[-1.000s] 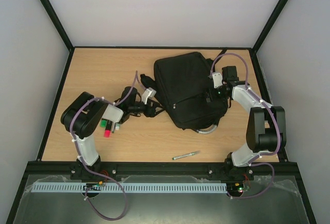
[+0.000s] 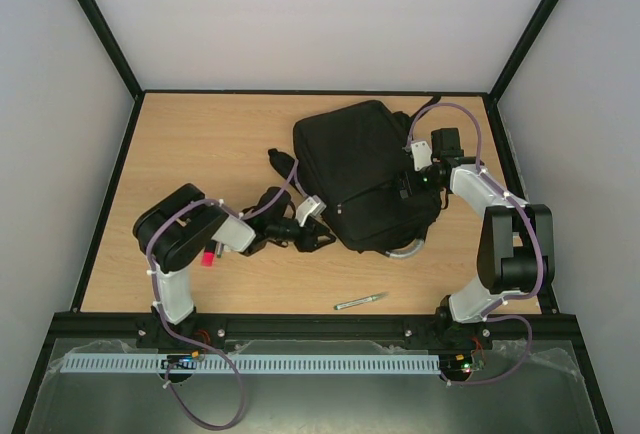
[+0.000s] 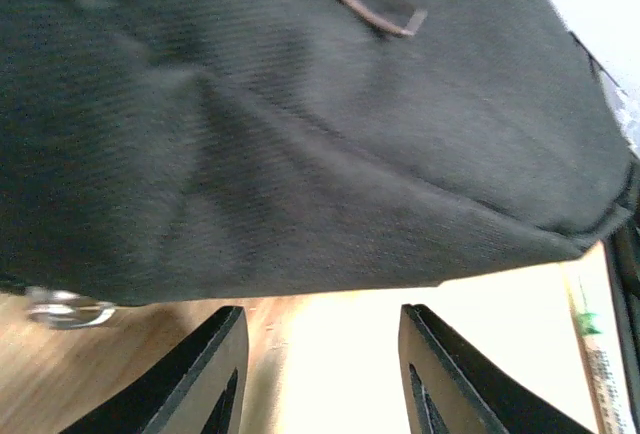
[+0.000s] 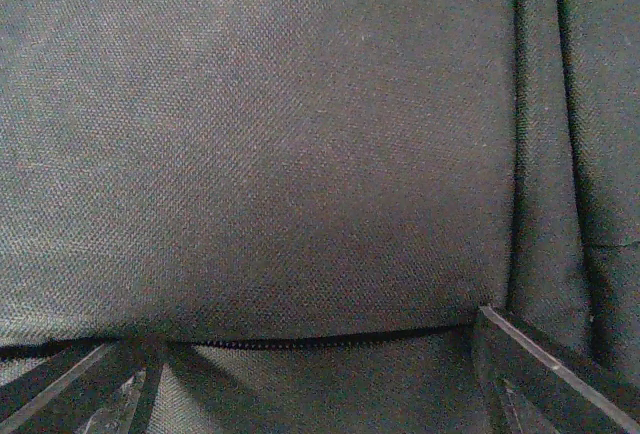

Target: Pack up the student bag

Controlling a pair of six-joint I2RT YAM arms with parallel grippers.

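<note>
The black bag [image 2: 350, 164] lies at the back right of the table, a zip seam across it. My left gripper [image 2: 322, 236] is at the bag's lower left edge; in the left wrist view its fingertips [image 3: 225, 334] stand apart, with table and no held object visible between them, below a fold of dark fabric. My right gripper [image 2: 408, 182] is over the bag's right part; in the right wrist view its fingers [image 4: 525, 369] stand apart against the fabric, either side of the dark seam.
A pen [image 2: 360, 300] lies at the front middle. A red item [image 2: 207, 258] and other small items are partly under the left arm. The table's back left is clear.
My left gripper has moved right and slightly down along the bag's edge, and the bag's left part has shifted a little. The right arm has not visibly moved.
</note>
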